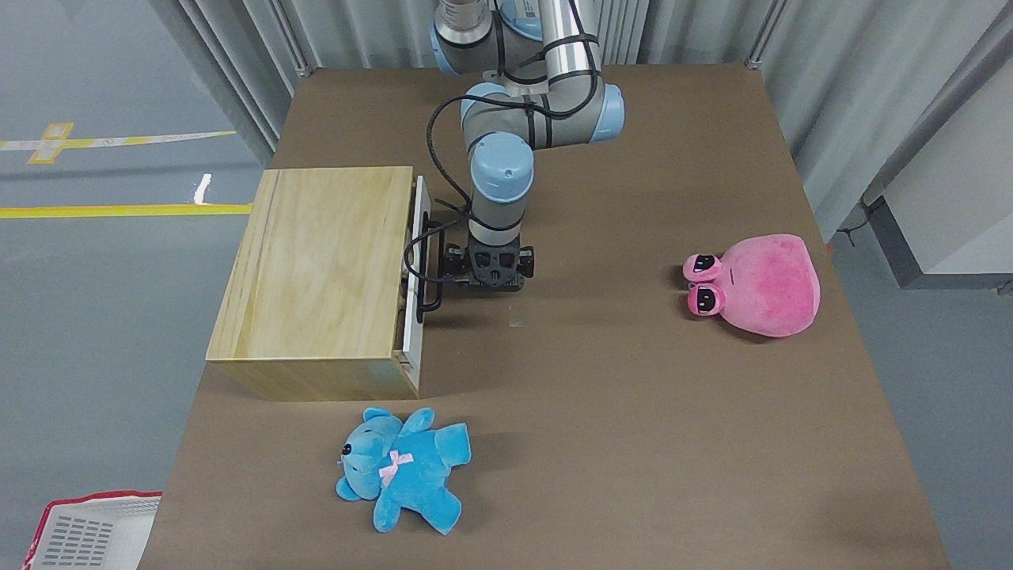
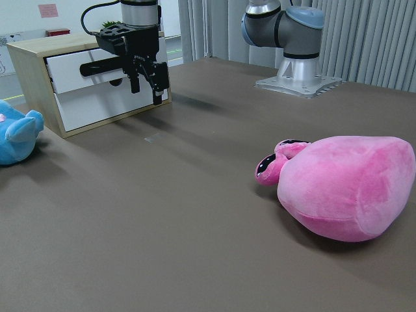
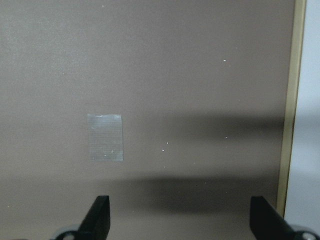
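A light wooden cabinet with two white drawers stands on the brown table. Its upper drawer is only slightly out in the front view, its black handle facing right. My gripper is low beside that drawer front, at the handle. In the wrist view its two dark fingers stand wide apart, with table and a strip of cabinet edge below and nothing visible held between them.
A blue teddy bear lies in front of the cabinet. A pink plush toy lies to the right. The table between them is clear. A basket is on the floor at lower left.
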